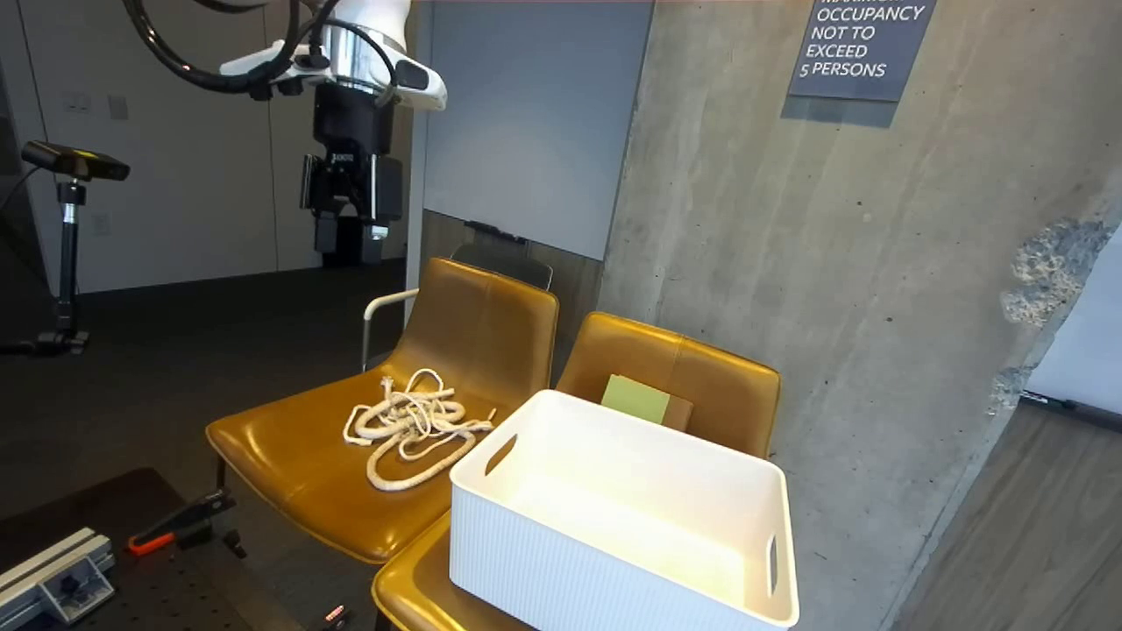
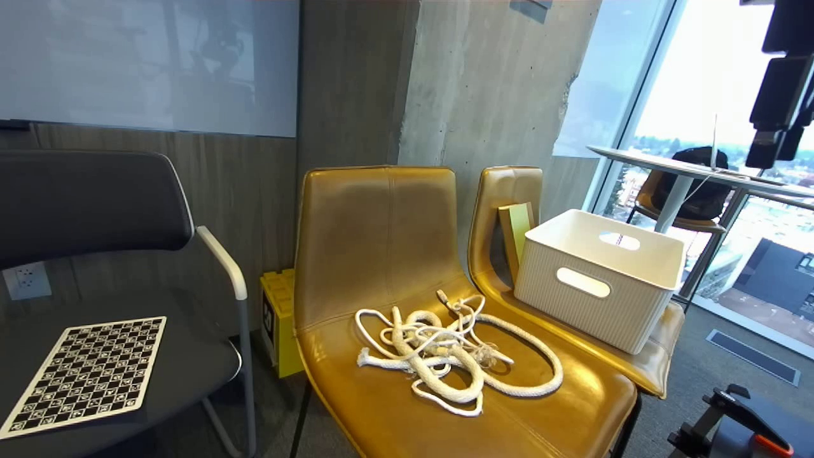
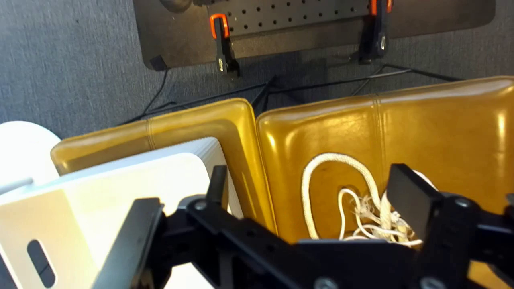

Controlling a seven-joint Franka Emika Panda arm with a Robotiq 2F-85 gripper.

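Note:
A tangled white rope [image 1: 426, 421] lies in loops on the seat of one tan chair [image 2: 378, 229]. On the neighbouring tan chair [image 1: 726, 394] rests a white ribbed bin [image 1: 589, 563], and its inside looks empty from the first exterior view. High above the seats hangs my gripper [image 1: 352, 237], clear of both rope and bin. In the wrist view its dark fingers [image 3: 412, 197] stand wide apart, with nothing held between them. There the gripper's body hides part of the rope [image 3: 337, 156] and part of the bin [image 3: 159, 178].
A green-and-brown block [image 1: 642, 400] stands behind the bin against the backrest. Clamps [image 3: 224, 45] with orange ends grip a dark table's edge near the chairs. A black chair [image 2: 91, 202] holds a checkered board [image 2: 95, 370]. A camera on a stand [image 1: 74, 161] is at the left.

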